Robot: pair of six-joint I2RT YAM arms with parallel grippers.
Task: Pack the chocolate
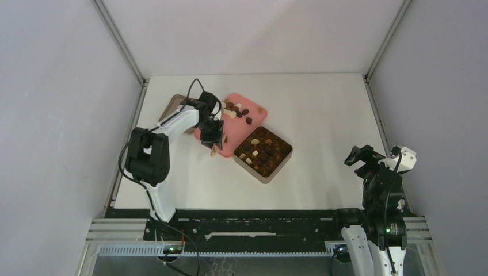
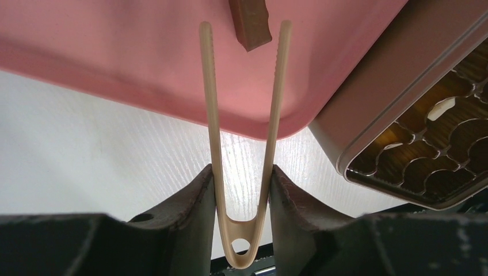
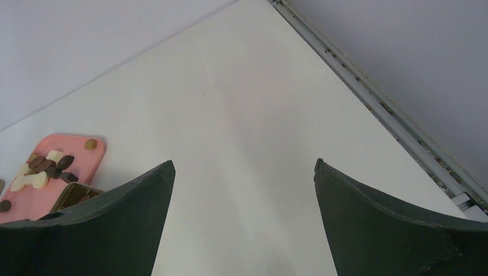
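My left gripper is shut on a pair of beige tongs (image 2: 212,109), whose two prongs stand apart. In the left wrist view a brown bar-shaped chocolate (image 2: 251,24) lies on the pink tray (image 2: 144,86), just beyond the tips and between their lines; nothing shows gripped by the prongs. The chocolate box (image 1: 268,178), with a divided dark insert and a few pale pieces inside, stands against the tray's right side. More chocolates (image 1: 237,109) lie at the tray's far end. Far to the right, my right gripper hangs open and empty.
A brown lid-like tray (image 1: 172,104) lies at the far left, partly hidden behind the left arm. Bare white table (image 1: 328,132) spreads to the right of the box. Walls close off the back and both sides.
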